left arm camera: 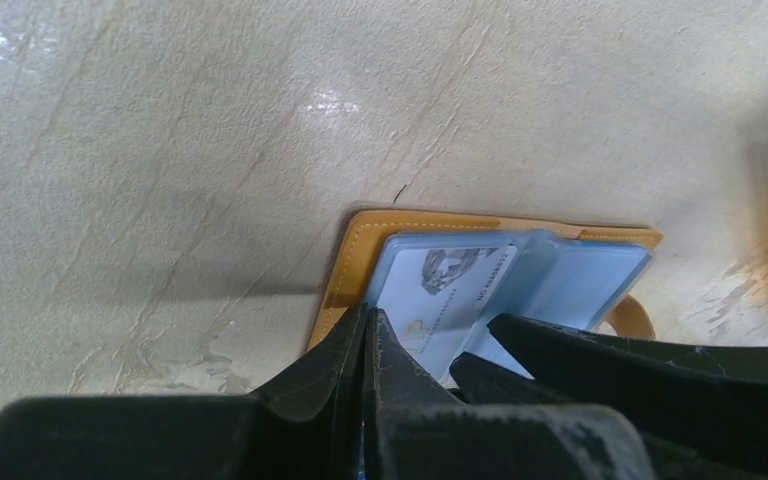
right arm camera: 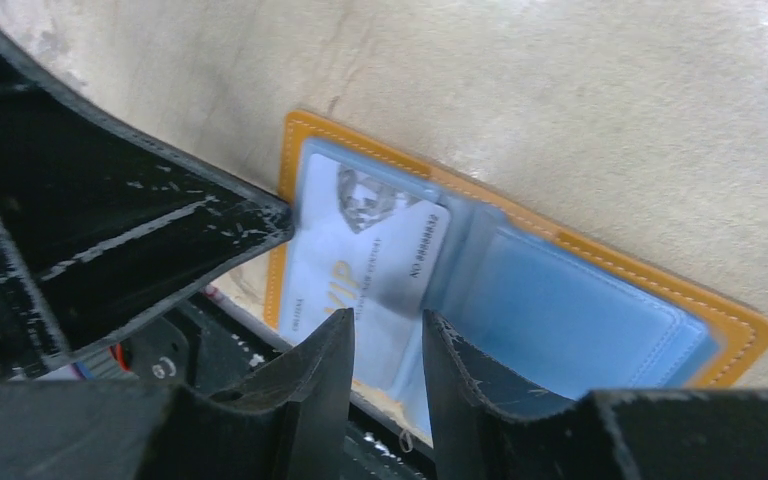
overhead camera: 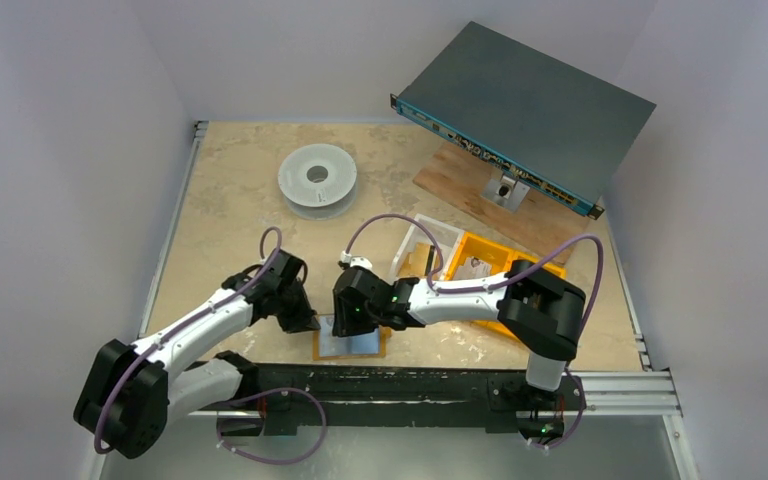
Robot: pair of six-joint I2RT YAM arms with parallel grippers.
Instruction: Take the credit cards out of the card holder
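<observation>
The open tan card holder (overhead camera: 380,345) lies at the table's front, with blue sleeves and a white VIP card (right arm camera: 370,250) in its left-hand side. My left gripper is shut at that card's left edge, nothing visible between its fingers. My right gripper is part open, its fingertips over the card and the blue sleeve beside it. In the left wrist view the right gripper's dark fingers cover the holder's lower right.
A white spool (overhead camera: 317,175) stands at the back. Orange and white bins (overhead camera: 490,250) sit on the right, below a tilted dark panel (overhead camera: 525,100) on a wooden base. The middle and left of the table are fairly clear.
</observation>
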